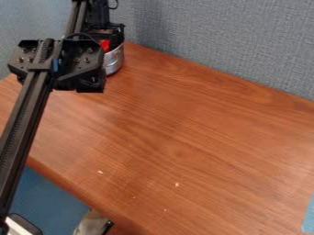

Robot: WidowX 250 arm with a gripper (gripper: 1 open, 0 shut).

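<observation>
A silver cylindrical container (113, 61) stands at the back left of the wooden desk, with something red (105, 45) at its top, partly hidden behind black hardware. The black rail arm (31, 119) runs down the left side, with a carriage (55, 62) near its upper part. I cannot make out the gripper's fingers or whether they are open or shut.
The wooden desk (185, 138) is clear across its middle and right. Grey fabric partitions (233, 37) border the back. A light blue patch (308, 217) shows at the lower right edge.
</observation>
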